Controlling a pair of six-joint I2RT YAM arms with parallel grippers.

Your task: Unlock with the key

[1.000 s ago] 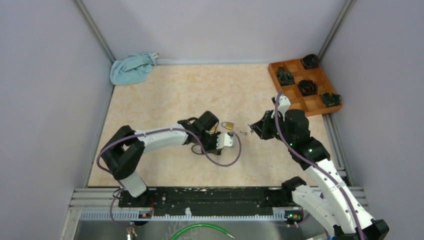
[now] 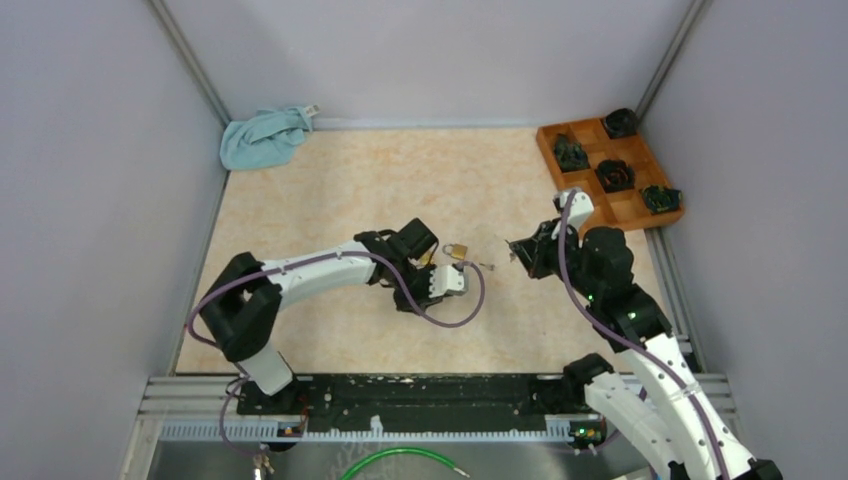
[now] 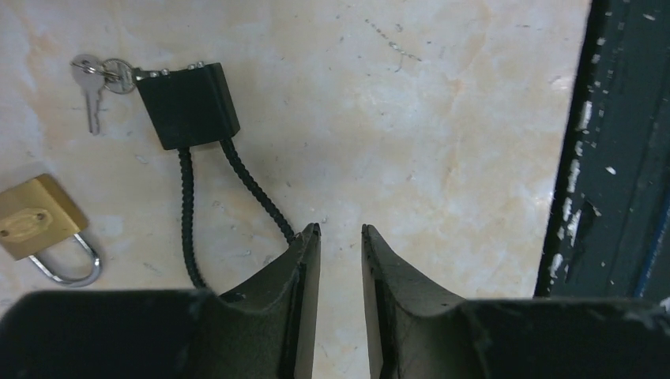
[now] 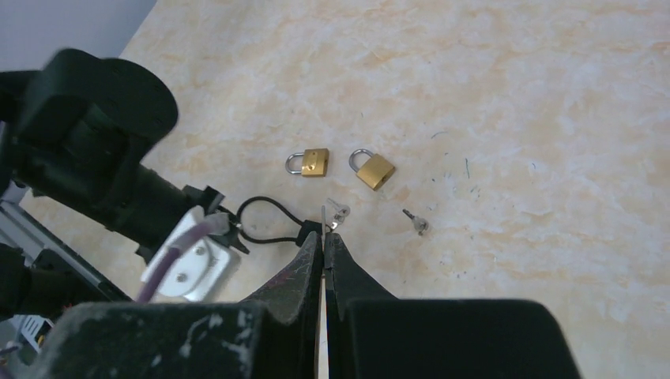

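Observation:
Two brass padlocks, a nearer one [image 4: 375, 171] and one to its right, lie on the table with shackles. A small bunch of silver keys [image 3: 91, 75] lies against a black block [image 3: 190, 106] with a looped black cable; a second key bunch [image 4: 419, 224] lies apart, to the right. My left gripper is part open above the table, nothing between its fingers, the cable passing under one finger. One padlock [image 3: 39, 217] is behind it. My right gripper is shut, right of the locks; a thin sliver at its tips is too small to identify.
At the back right stands a wooden compartment tray [image 2: 600, 150] with dark bundles. A blue cloth [image 2: 265, 138] lies at the back left. Much of the table [image 2: 420, 185] behind the locks is clear.
The right gripper has shifted slightly.

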